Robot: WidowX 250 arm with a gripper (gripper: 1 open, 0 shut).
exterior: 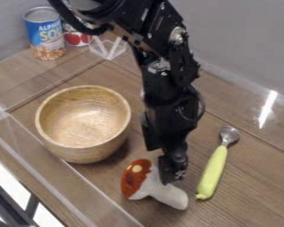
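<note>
The black gripper point(169, 161) points down at the centre of the camera view, just over a toy mushroom point(153, 186) with an orange-brown cap and white stem that lies on its side on the wooden counter. Its fingertips are at or just above the stem; whether they touch it or hold anything between them is hard to tell. A wooden bowl point(82, 124) sits to the left of the gripper.
A green-handled utensil point(211, 173) lies to the right. An alphabet soup can point(45, 34) and a red can point(77, 35) stand at the back left. Bare counter point(257, 177) spreads at the far right.
</note>
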